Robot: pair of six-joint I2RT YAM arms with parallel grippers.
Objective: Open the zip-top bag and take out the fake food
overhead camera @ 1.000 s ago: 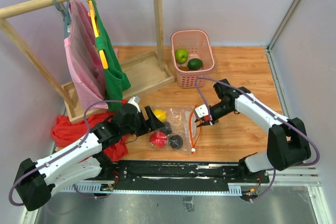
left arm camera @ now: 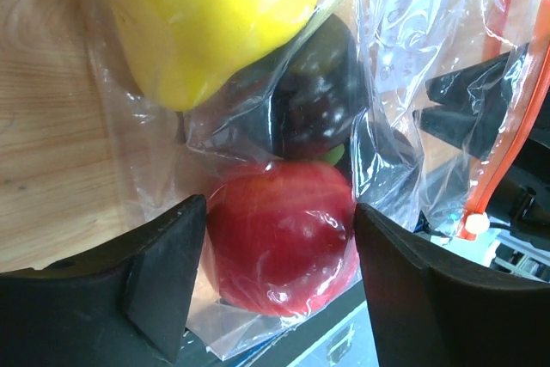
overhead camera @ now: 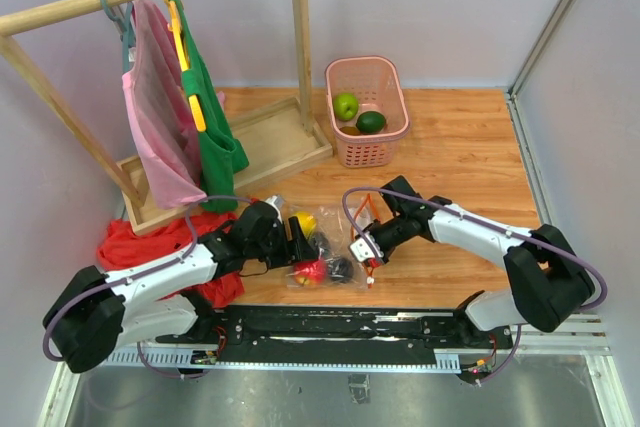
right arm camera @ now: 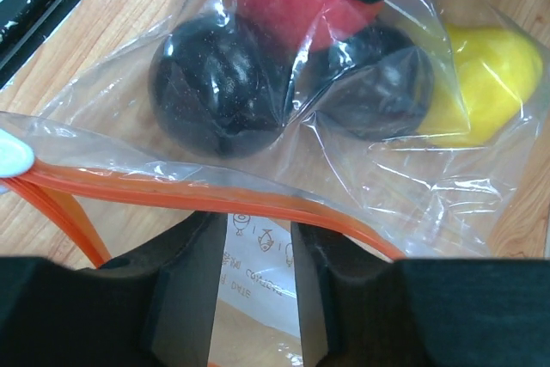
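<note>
A clear zip bag (overhead camera: 330, 242) with an orange zipper (right arm camera: 172, 186) lies on the front of the table, holding a red piece (left arm camera: 279, 238), a yellow one (left arm camera: 206, 15) and dark round ones (right arm camera: 219, 83). My left gripper is over the bag, part open, its fingers either side of the red piece. My right gripper is at the bag's zipper end, part open, with the bag's printed label visible between its fingers; whether it touches the plastic I cannot tell.
A pink basket (overhead camera: 365, 152) with green fruit stands at the back. A wooden rack (overhead camera: 270, 162) with hanging pink and green cloths is at the left, red cloth (overhead camera: 140, 252) below it. The right of the table is clear.
My right gripper has moved left and toward the front onto the bag's zipper end. My left gripper has shifted slightly right and toward the front, over the red piece.
</note>
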